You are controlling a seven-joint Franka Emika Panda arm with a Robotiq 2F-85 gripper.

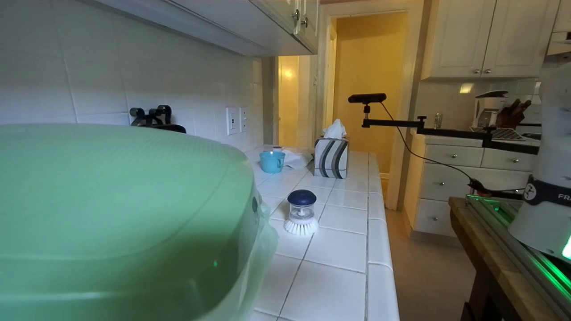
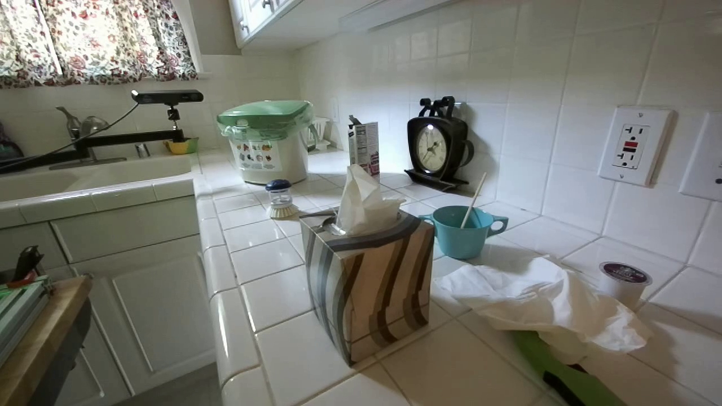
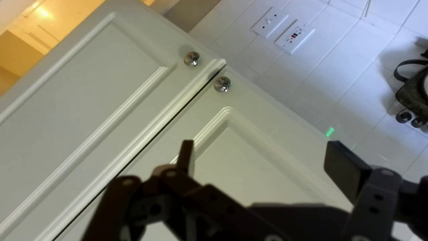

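In the wrist view my gripper stands open, its dark fingers wide apart with nothing between them. Behind it are the closed white cabinet doors (image 3: 256,176), with two round metal knobs (image 3: 222,84) near their shared edge. The counter holds a dish brush with a dark blue top (image 1: 301,211), a striped tissue box (image 2: 369,284) and a turquoise cup (image 2: 463,232) with a thin stick in it. A crumpled white cloth or paper (image 2: 541,301) lies beside the cup, partly over a green-handled object (image 2: 565,372). Neither exterior view shows the gripper.
A green-lidded bin (image 2: 267,145) fills the counter's far end, near a black clock-like scale (image 2: 436,145) and a small carton (image 2: 365,145). A coffee pod (image 2: 623,283) sits by the wall. Bare tiles (image 1: 334,278) run along the counter's open edge.
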